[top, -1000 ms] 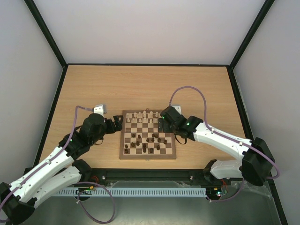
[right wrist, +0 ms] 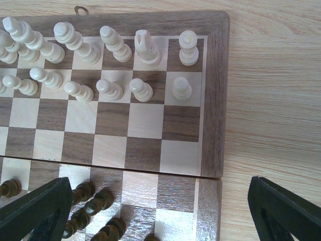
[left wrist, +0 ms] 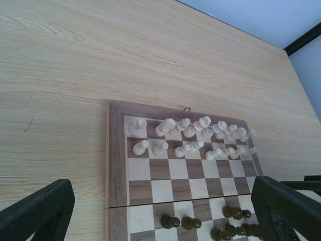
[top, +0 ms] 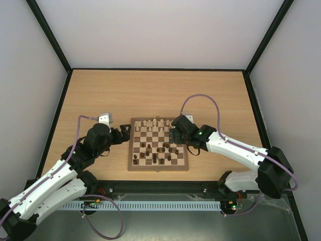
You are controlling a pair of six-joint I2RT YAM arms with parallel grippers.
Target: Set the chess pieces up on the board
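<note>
The chess board lies near the middle of the table's front edge. White pieces, among them a knight and a corner piece, stand in two rows along its far side. Dark pieces, such as the pawn, stand scattered over the near half. Over the board's left edge, my left gripper is open, nothing between its fingers. Above the right side, my right gripper is also open and empty. In the top view the right gripper hides some of the board's right side.
Bare table stretches behind the board and to both its sides. A seam crosses the board's middle, and a small metal ring sticks out at its far edge. A black frame and pale walls enclose the table.
Over the last second my left gripper has shifted very slightly, and the right arm's cable has moved a little. The board and its pieces look the same.
</note>
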